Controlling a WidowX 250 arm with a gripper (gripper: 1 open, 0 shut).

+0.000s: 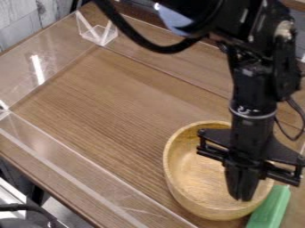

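The black gripper (pixel 241 183) hangs over a pale wooden bowl (pixel 188 185) at the lower right, its fingertips inside the rim toward the right side. It looks shut, with nothing visible between its fingers. The arm hides part of the bowl's back and right rim.
A green object (pixel 273 210) lies right of the bowl. A small clear plastic holder (pixel 98 27) stands at the back left. The wooden table (pixel 95 107) is clear left of the bowl. Clear edging runs along the left, with dark cables at the lower left.
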